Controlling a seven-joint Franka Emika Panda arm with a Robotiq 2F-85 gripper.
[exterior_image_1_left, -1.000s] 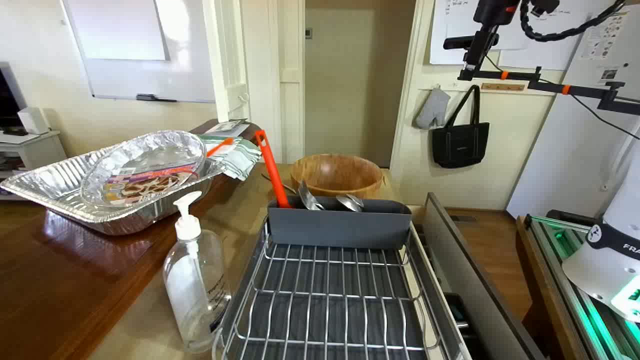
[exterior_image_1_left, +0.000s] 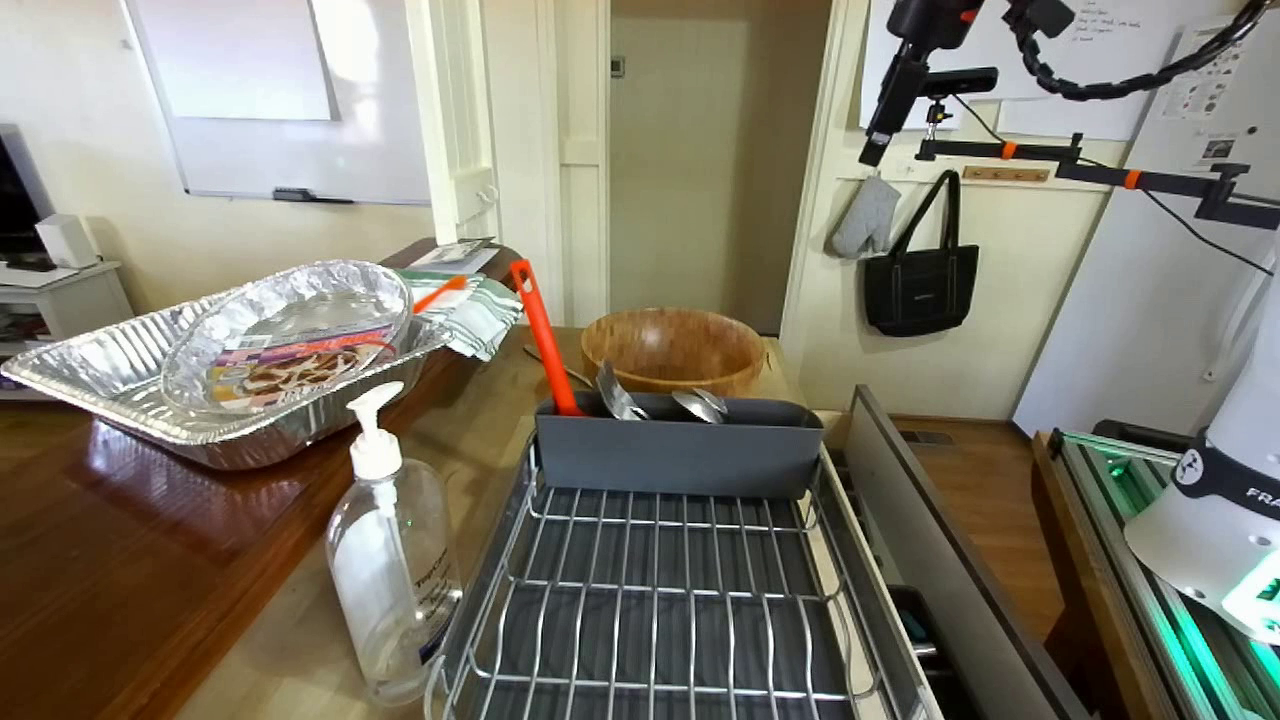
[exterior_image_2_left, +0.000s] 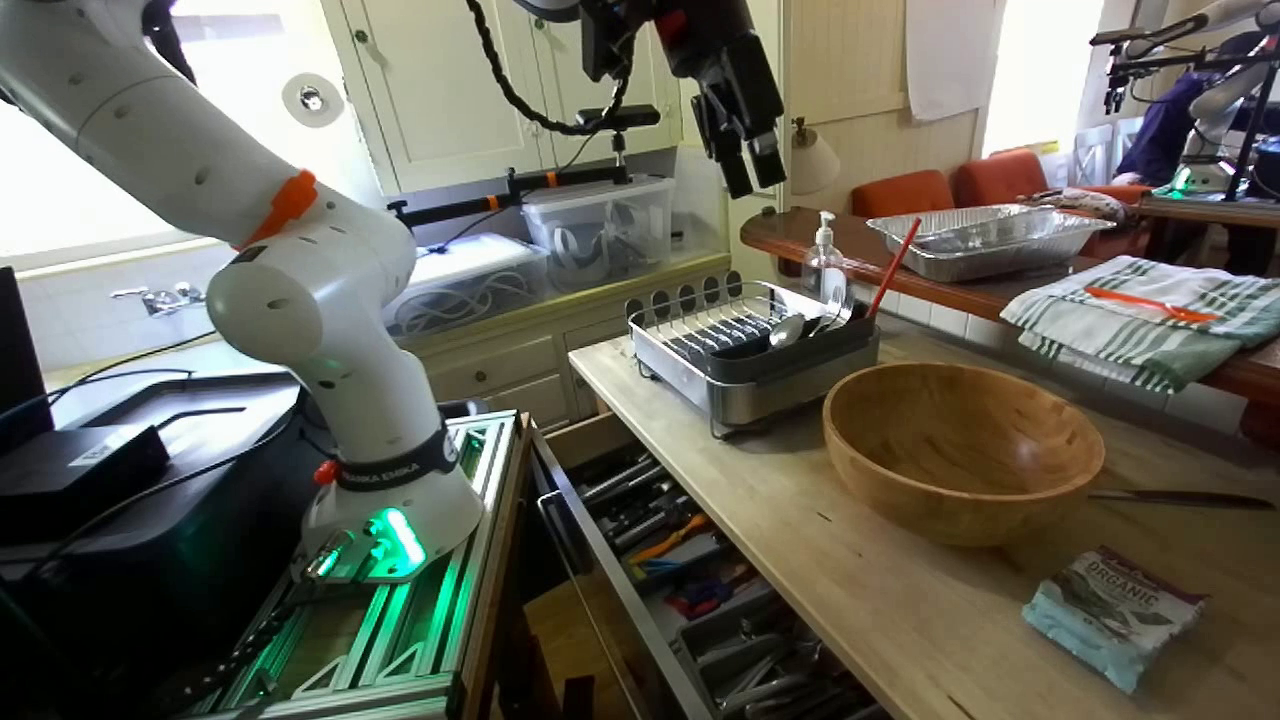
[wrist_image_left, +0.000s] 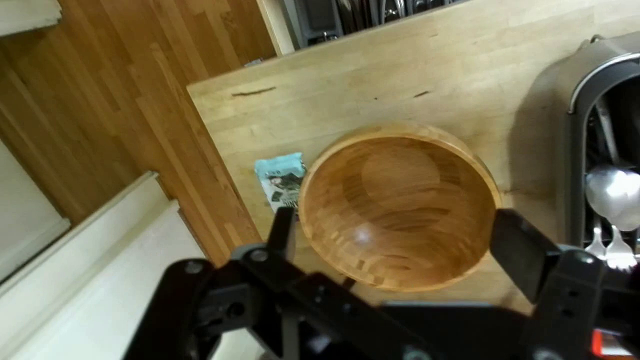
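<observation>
My gripper is open, with empty space between its black fingers. In the wrist view it hangs high above the wooden bowl (wrist_image_left: 399, 210), one finger (wrist_image_left: 282, 233) over each side of the bowl's near half. Nothing shows inside the round bowl. Beside it on the counter lies a blue snack packet (wrist_image_left: 280, 181), partly covered by a finger in that view. Seen from exterior view 2, the gripper (exterior_image_2_left: 746, 180) points down in the air, well clear of the counter, the bowl (exterior_image_2_left: 960, 456) and the packet (exterior_image_2_left: 1116, 612).
A dish rack (exterior_image_2_left: 756, 360) with a cutlery holder (exterior_image_1_left: 678, 450) stands by the bowl; a red-handled utensil (exterior_image_1_left: 546, 336) juts up from it. An open drawer (exterior_image_2_left: 684, 564) full of utensils runs along the counter. A pump bottle (exterior_image_1_left: 396, 576) and foil trays (exterior_image_1_left: 240, 444) are farther off.
In exterior view 1 the gripper has moved left and slightly down, and its fingers look more tilted. The bowl and rack have stayed put.
</observation>
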